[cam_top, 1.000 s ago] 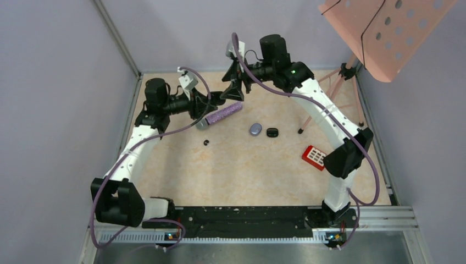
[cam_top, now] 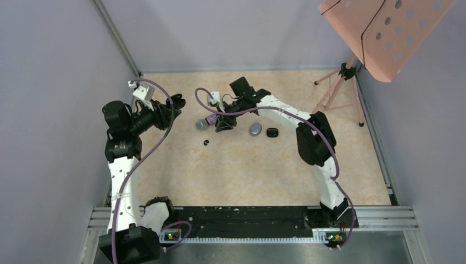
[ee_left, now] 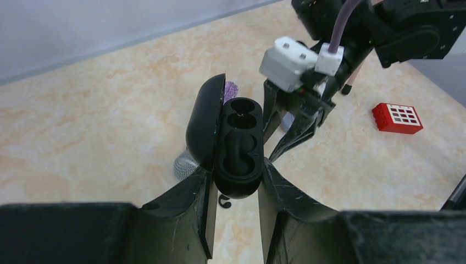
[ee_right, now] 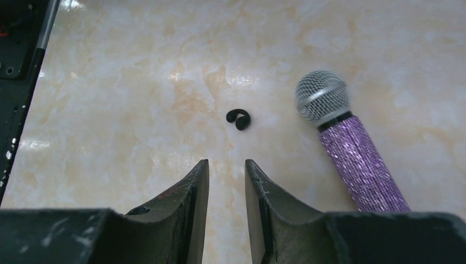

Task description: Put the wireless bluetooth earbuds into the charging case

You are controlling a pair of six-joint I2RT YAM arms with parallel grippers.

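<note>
My left gripper (cam_top: 167,115) is shut on an open black charging case (ee_left: 237,159), held upright in the left wrist view with its lid raised and two shaped recesses facing me. A small black earbud (ee_right: 242,122) lies on the table, apparently curled or paired with another piece, left of the microphone's head in the right wrist view. My right gripper hangs over the table near it, fingers slightly apart with nothing between them.
A purple glitter microphone (ee_right: 357,159) lies near the earbud. A lilac oval object (cam_top: 255,129) and a black box (cam_top: 272,132) sit mid-table. A red block (ee_left: 397,117) is at the right. A pink stand (cam_top: 357,99) occupies the back right. The front table area is clear.
My left gripper moved left with the case, away from the centre. My right arm swung down and left toward the microphone and earbud.
</note>
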